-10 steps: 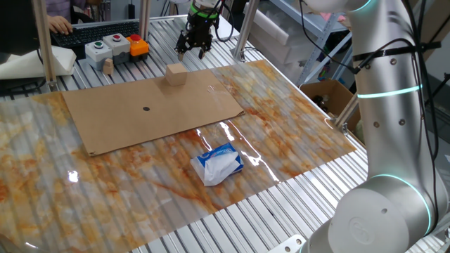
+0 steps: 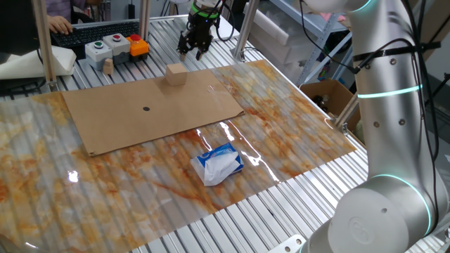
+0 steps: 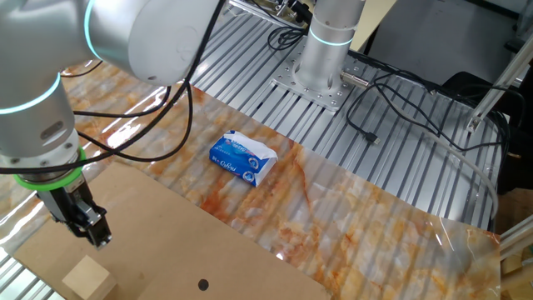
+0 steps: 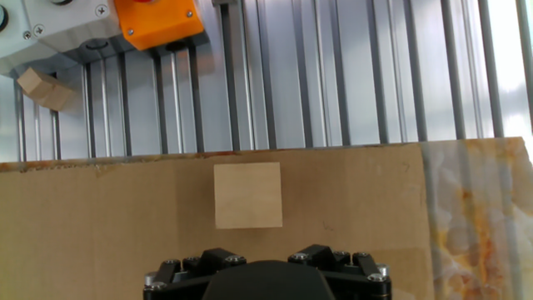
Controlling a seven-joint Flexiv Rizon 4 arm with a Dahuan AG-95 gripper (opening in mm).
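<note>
A plain wooden block (image 4: 248, 196) rests on the brown cardboard sheet (image 2: 112, 126), close to its far edge in exterior view 1. My gripper (image 2: 191, 54) hangs above the table near that block, and its fingers stand apart with nothing between them. From the wrist, the gripper shows at the bottom of the picture, with the block ahead of it and untouched. Exterior view 2 has the gripper (image 3: 102, 242) side-on, pointing down, with the block (image 3: 88, 278) just below it in the picture.
A blue and white tissue pack (image 3: 242, 157) lies on the marbled sheet. Grey and orange button boxes (image 2: 138, 46) stand at the back left, with a small wooden piece (image 2: 107, 67) before them. Most of the cardboard is bare, apart from a black dot (image 2: 146, 109).
</note>
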